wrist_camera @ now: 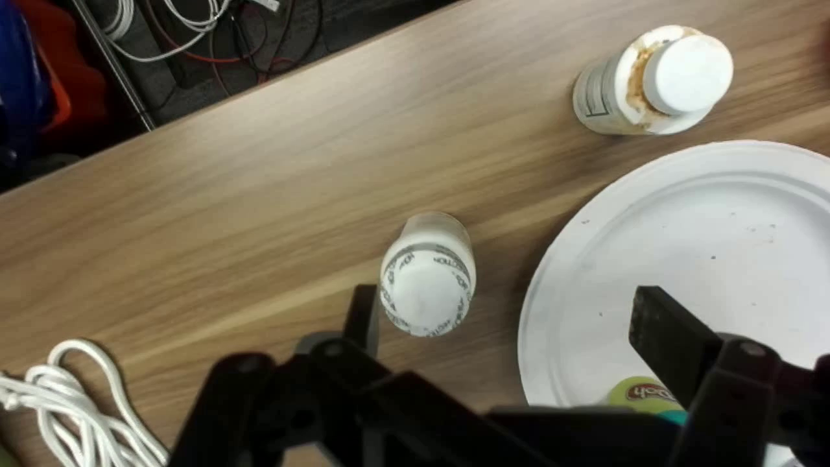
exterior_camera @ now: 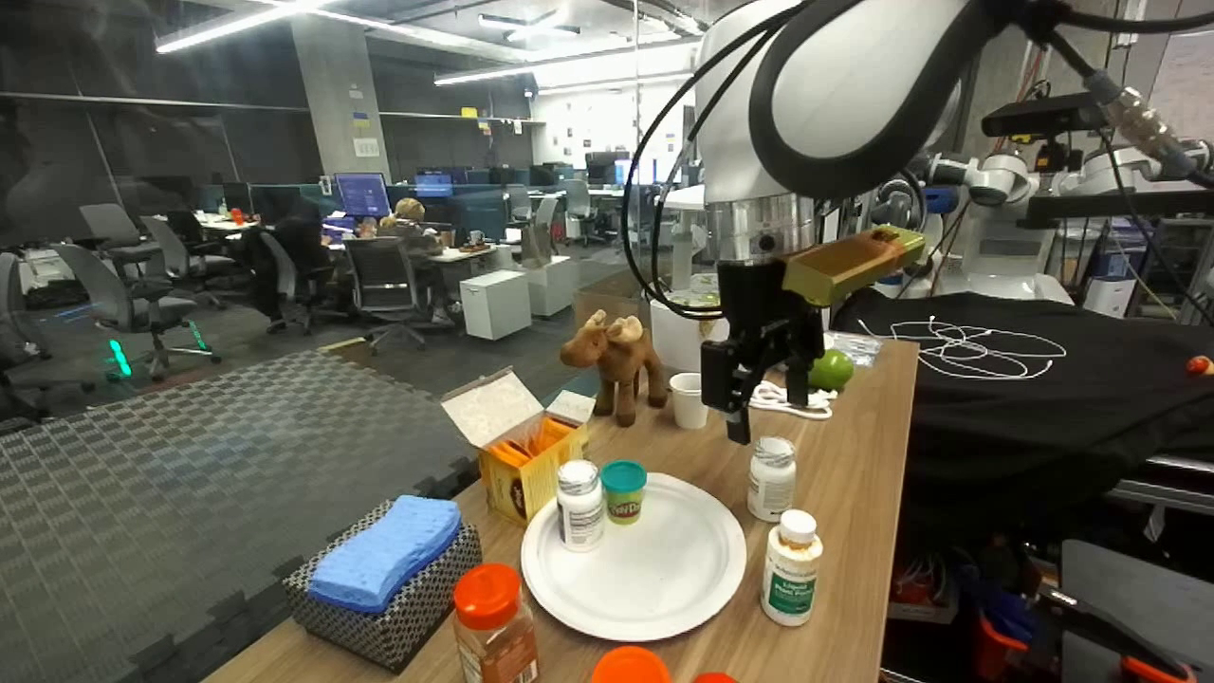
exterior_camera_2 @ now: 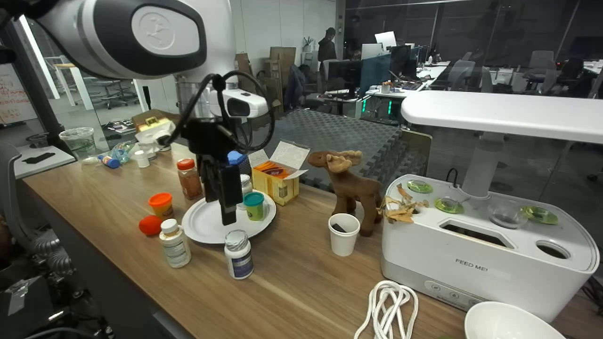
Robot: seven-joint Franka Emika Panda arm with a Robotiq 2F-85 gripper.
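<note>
My gripper (exterior_camera: 769,412) hangs open above the table, nothing between its fingers. Below it stands a white bottle with a printed seal round its top (exterior_camera: 771,484), beside the plate. From the wrist, that bottle (wrist_camera: 428,284) appears close to the left finger (wrist_camera: 362,320), while the right finger (wrist_camera: 673,342) overlaps the plate. The white plate (exterior_camera: 649,603) carries a similar white bottle (exterior_camera: 580,512) and a teal-lidded Play-Doh tub (exterior_camera: 623,495). A white-capped bottle with a green label (exterior_camera: 791,575) stands on the wood at the plate's right side in exterior view 1.
An open yellow box (exterior_camera_2: 277,183), a toy moose (exterior_camera_2: 356,189), a paper cup (exterior_camera_2: 343,240) and a white planter (exterior_camera_2: 486,265) stand around. A white cord (exterior_camera_2: 387,310) lies nearby. Orange-lidded containers (exterior_camera_2: 189,178) sit beyond the plate. The table edge runs close to the bottles.
</note>
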